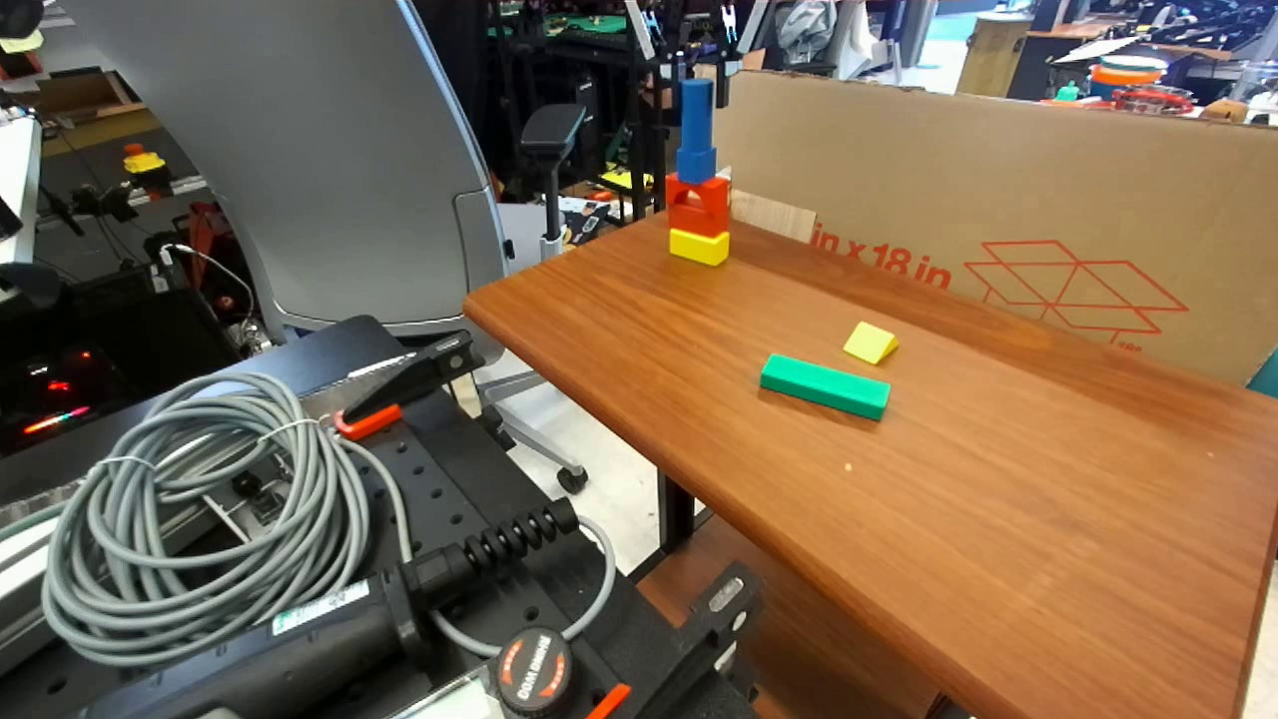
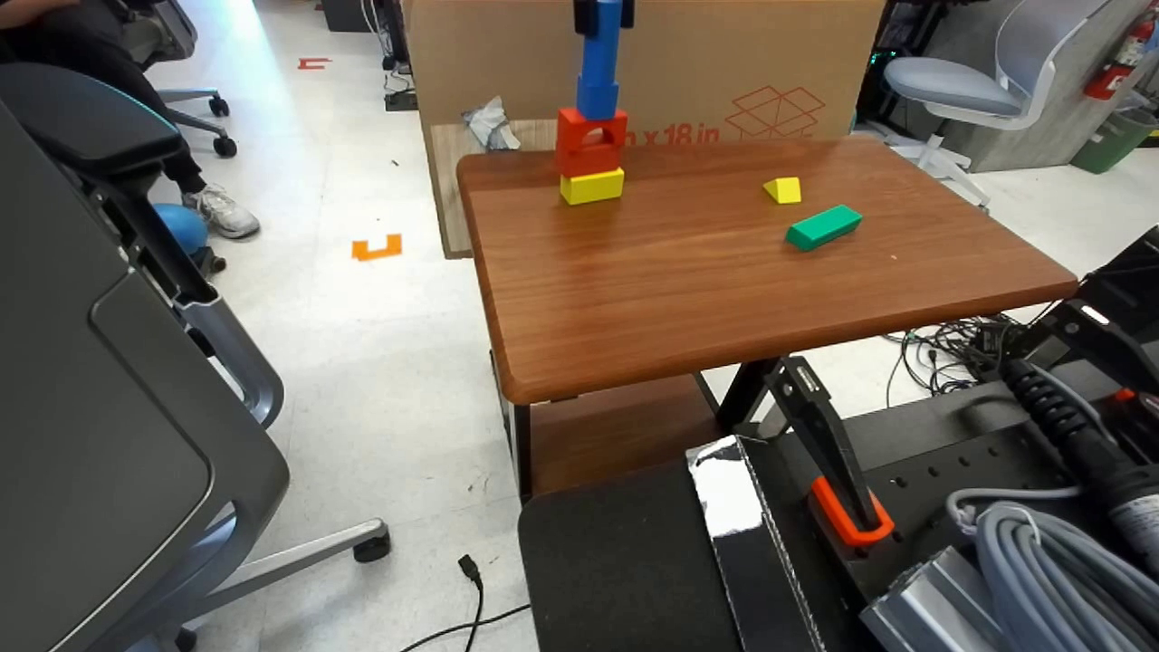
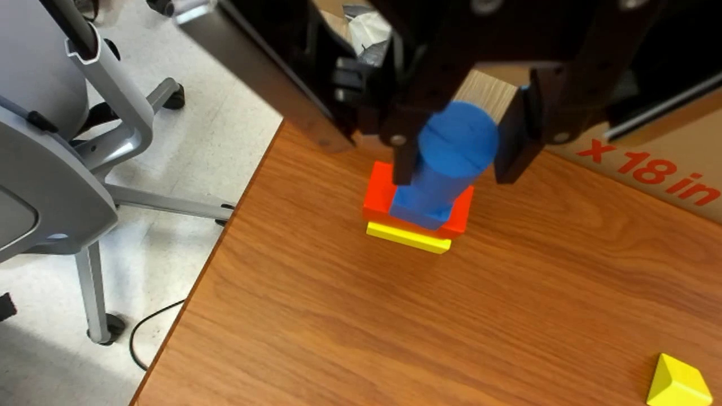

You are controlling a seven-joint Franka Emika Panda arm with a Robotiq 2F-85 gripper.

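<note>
A tower of blocks stands at the table's far left corner: a yellow block [image 1: 700, 247] at the bottom, red blocks with an arch [image 2: 589, 152] above it, then a small blue block [image 1: 696, 166] and an upright blue cylinder [image 3: 450, 152] on top. My gripper is around the cylinder's upper part, one finger on each side. Its fingers are part open; in the wrist view a gap shows at the right finger [image 3: 512, 152], while the left finger [image 3: 406, 159] is close to the cylinder or touching, which I cannot tell.
A green bar [image 1: 826, 387] and a yellow wedge [image 1: 871, 343] lie apart from the tower on the wooden table [image 1: 1018, 515]. Behind the table stands a cardboard sheet [image 1: 958, 180]. The table's left and front areas are otherwise bare.
</note>
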